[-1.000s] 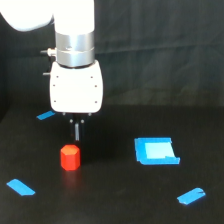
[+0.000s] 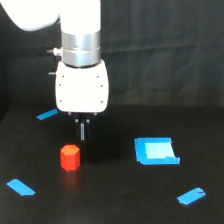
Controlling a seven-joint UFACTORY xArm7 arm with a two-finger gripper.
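A small red block with an angular outline sits on the black table, left of the middle. My gripper points down, its dark fingertips just above the block in the picture and a little to its right. No object shows between the thin fingers, but they are too small and dark to tell how far apart they stand. Right of the middle lies a white square with blue tape around it.
Strips of blue tape mark the table: one at the left front, one at the right front and one at the left back. The black surface between block and square is clear.
My gripper has shifted slightly to the right, from nearly above the red block to a little right of it. The block and the white square have not moved.
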